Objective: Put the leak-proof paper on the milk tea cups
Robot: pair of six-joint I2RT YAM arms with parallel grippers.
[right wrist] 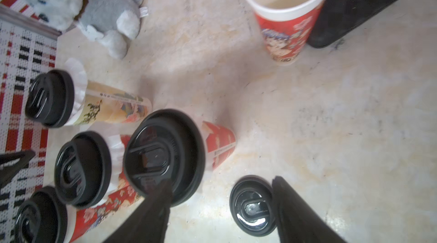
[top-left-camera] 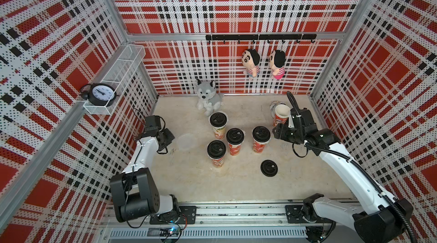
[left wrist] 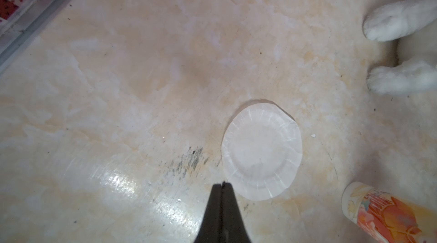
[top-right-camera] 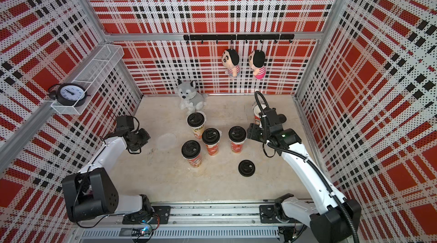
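Note:
A round white paper (left wrist: pixel 261 149) lies flat on the table's left part. My left gripper is shut over the table beside it, nothing showing between its fingers. Four lidded cups, including one (right wrist: pixel 113 102) with white paper under its lid, stand in the middle (top-left-camera: pixel 234 138). An uncovered cup (right wrist: pixel 286 31) stands at the back right. A loose black lid (top-left-camera: pixel 269 168) lies toward the front right. My right gripper is open above the right of the table, with nothing visible held.
A grey husky plush (top-left-camera: pixel 208 95) sits at the back. A black long object (right wrist: pixel 364 1) lies to the right of the uncovered cup. A wire basket (top-left-camera: pixel 123 65) with a clock hangs on the left wall. The front and far right of the table are largely clear.

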